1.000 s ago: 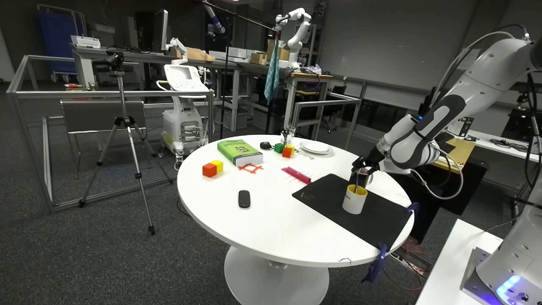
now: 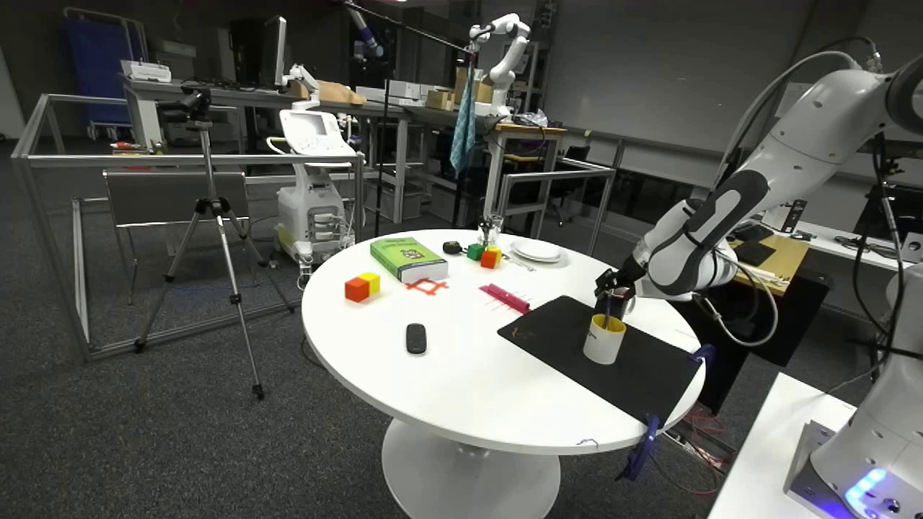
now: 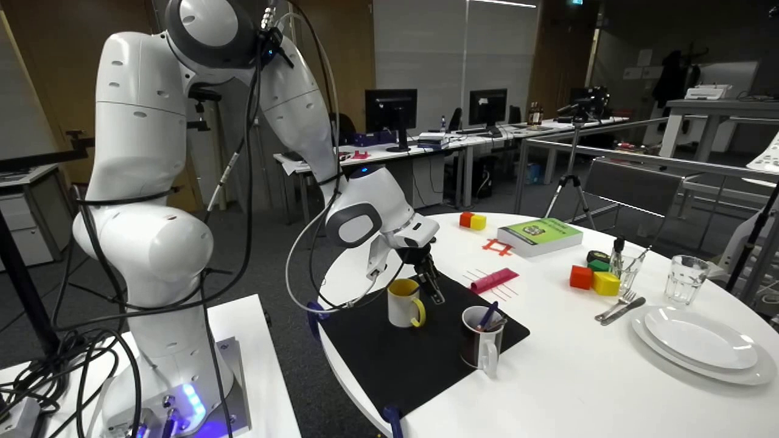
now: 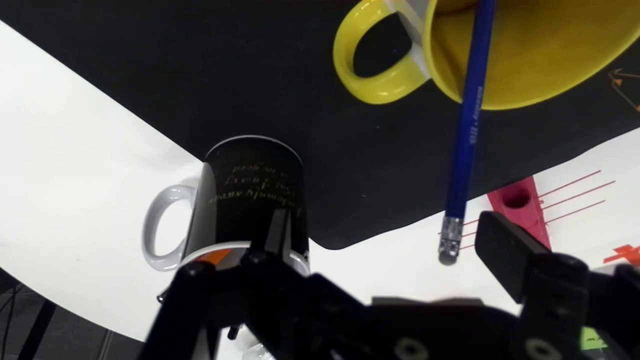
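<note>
The yellow-lined white mug (image 4: pixel 528 78) stands on the black mat (image 4: pixel 120 66), its yellow handle to the left in the wrist view. A blue pencil (image 4: pixel 466 138) leans out of it, its eraser end lying between my spread fingers, closer to the right one. My gripper is open and grips nothing. Behind its left finger stands a black mug (image 4: pixel 249 186) with a white handle; exterior view 2 shows pens (image 3: pixel 490 315) inside this mug (image 3: pixel 471 354). There, my gripper (image 3: pixel 436 293) hangs tilted between both mugs.
A pink block (image 3: pixel 494 280) lies just past the mat. Farther off are a green book (image 3: pixel 540 235), coloured cubes (image 3: pixel 581 277), cutlery (image 3: pixel 619 308), glasses (image 3: pixel 686 278) and white plates (image 3: pixel 705 339). Clear tabletop lies around the dark oblong device (image 2: pixel 416 338).
The forearm and gripper have shifted slightly left and down in exterior view 1. Both mugs and the other table objects stay where they were.
</note>
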